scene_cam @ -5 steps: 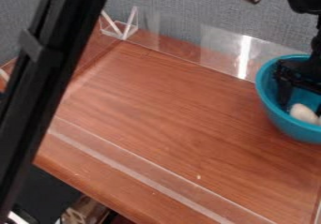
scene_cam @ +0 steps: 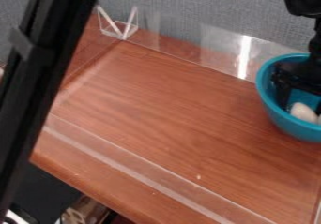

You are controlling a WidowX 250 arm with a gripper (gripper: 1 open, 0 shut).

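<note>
A blue bowl (scene_cam: 273, 108) sits at the right edge of the wooden table (scene_cam: 163, 134). Inside it lies a pale, rounded object (scene_cam: 303, 113), partly hidden. My black gripper (scene_cam: 298, 89) reaches down into the bowl from the upper right, just above and beside the pale object. Its fingers are open as far as shows, though dark and partly hidden by the bowl and frame edge.
A clear plastic barrier (scene_cam: 189, 49) runs along the back, with a white wire-like stand (scene_cam: 116, 23) at back left. A black beam (scene_cam: 44, 78) crosses the left side. The middle of the table is clear.
My gripper has shifted very slightly within the bowl, and the black beam has shifted slightly to the left.
</note>
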